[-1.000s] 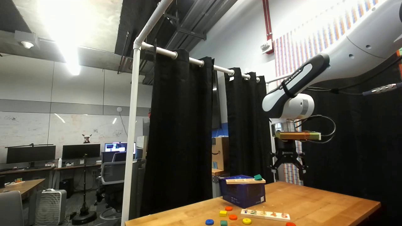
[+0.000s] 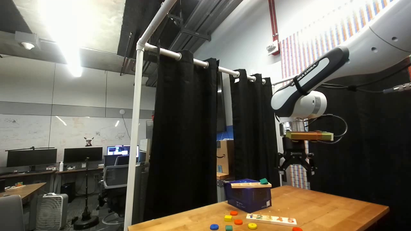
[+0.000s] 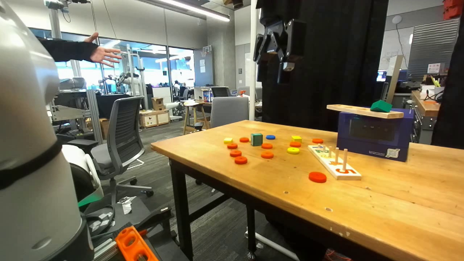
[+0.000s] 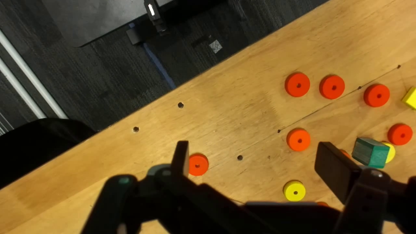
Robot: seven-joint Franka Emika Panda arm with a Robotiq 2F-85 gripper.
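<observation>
High above the wooden table, my gripper (image 2: 295, 175) hangs open with nothing between its fingers; the wrist view shows both fingers (image 4: 180, 159) spread wide. A white number board with upright pegs (image 3: 334, 162) lies flat on the table, a lone orange ring (image 3: 317, 177) beside its "5" end. Several more orange rings (image 4: 297, 84) are scattered about, along with a yellow ring (image 4: 294, 190) and a blue ring (image 3: 270, 137). Among them stand a green block (image 3: 256, 139) and yellow blocks (image 3: 296, 139). In the wrist view my gripper's body hides part of the table.
A dark blue box (image 3: 374, 135) stands on the table behind the number board. Across its top lies a wooden strip (image 3: 364, 111) bearing a green piece (image 3: 381, 106). Bare tabletop (image 2: 327, 204) stretches to the right in exterior view 1. Black curtains hang behind.
My arm and gripper have shifted slightly right and upward in exterior view 1. The objects on the table have stayed in place.
</observation>
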